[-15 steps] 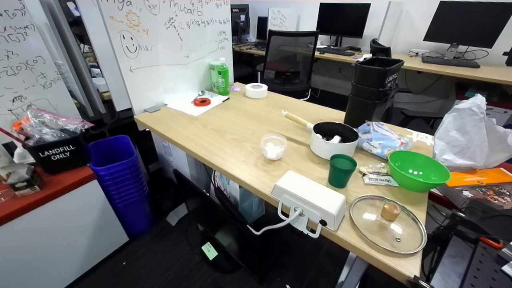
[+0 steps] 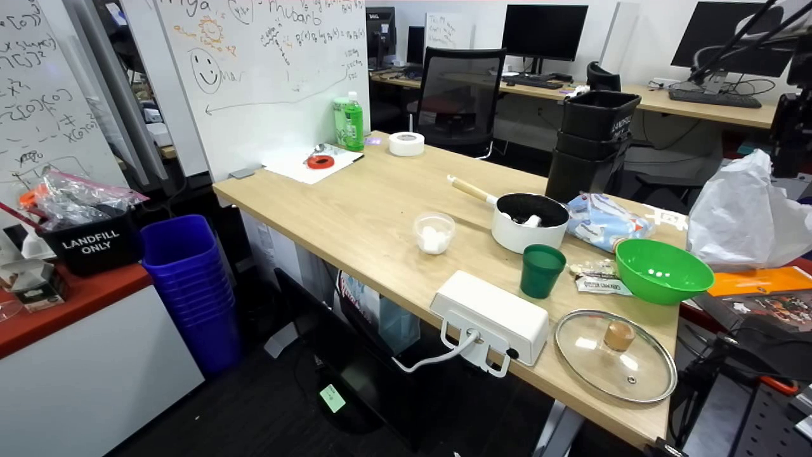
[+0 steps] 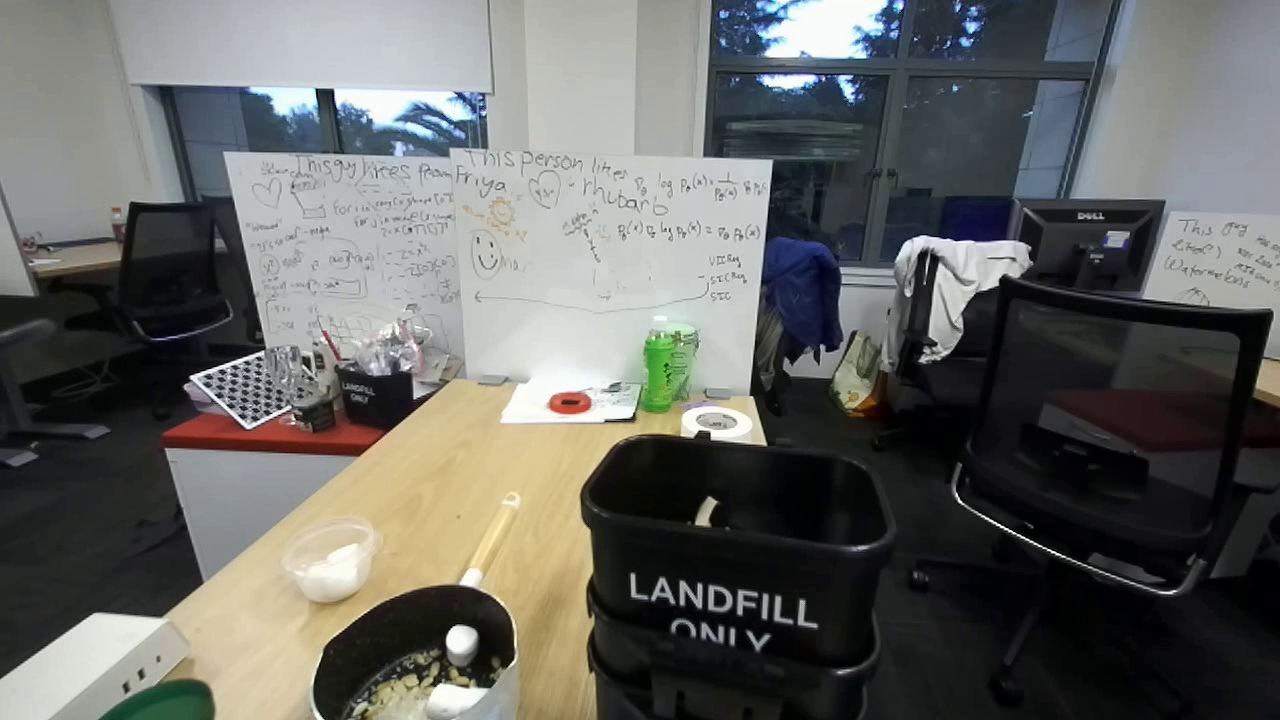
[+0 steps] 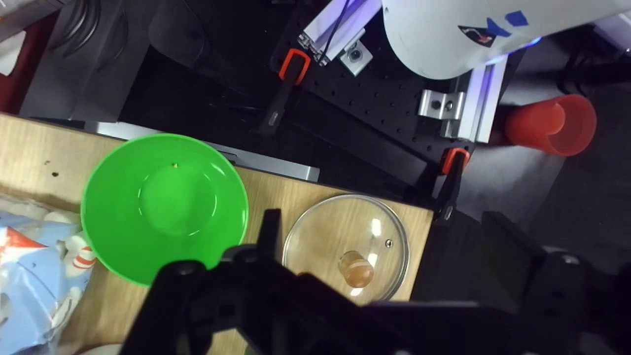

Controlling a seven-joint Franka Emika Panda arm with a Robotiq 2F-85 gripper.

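Observation:
In the wrist view my gripper is open, its two black fingers spread wide with nothing between them. Below it, a glass lid (image 4: 332, 236) with a wooden knob lies flat near the table's end. Beside the lid sits an empty-looking green bowl (image 4: 177, 201), apart from a small speck inside. A white pot (image 2: 517, 235) with a wooden handle stands on the table, white pieces in its dark interior (image 3: 402, 636). Nearer the long edge is a clear tub (image 2: 434, 233) of white objects. A dark green cup (image 2: 542, 273) stands between pot and lid.
A white power box (image 2: 491, 312) sits on the table's long edge. Beside the pot lie a blue bag (image 2: 605, 221) and a wrapper (image 2: 599, 278); stacked black bins (image 2: 597, 145) rise behind. Tape (image 2: 406, 144) and a green bottle (image 2: 354, 123) stand far back. The table's middle is clear.
Part of the dark arm has come into exterior view 1 at the upper right edge, where none showed before. The objects on the table have not visibly moved.

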